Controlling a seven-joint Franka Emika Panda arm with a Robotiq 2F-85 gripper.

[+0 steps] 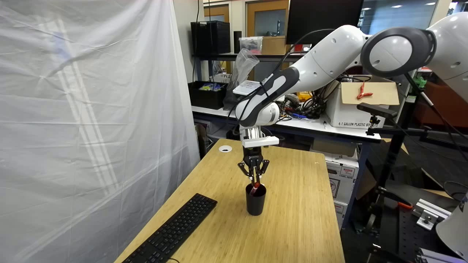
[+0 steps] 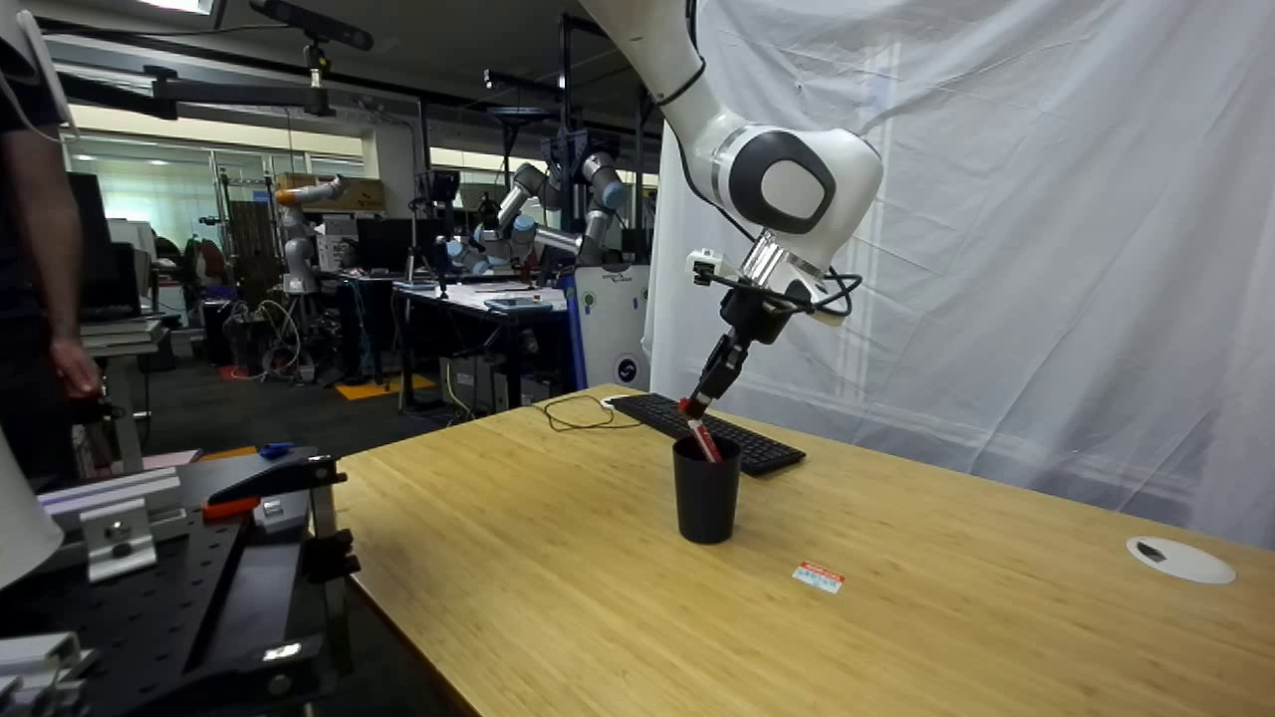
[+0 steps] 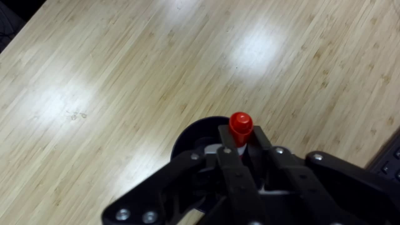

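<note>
A red and white marker slants up out of a black cup. My gripper is shut on the marker's upper end, just above the cup's rim. In the wrist view the marker's red tip shows between my two fingers, and the cup lies mostly hidden under them. From the first exterior view, the cup stands upright on the table with my gripper over its mouth. The marker's lower end is hidden inside the cup.
A black keyboard lies along the table's left side. Near the cup is a small red and white label. A white round grommet sits at the far corner. The right part of the wooden table is bare.
</note>
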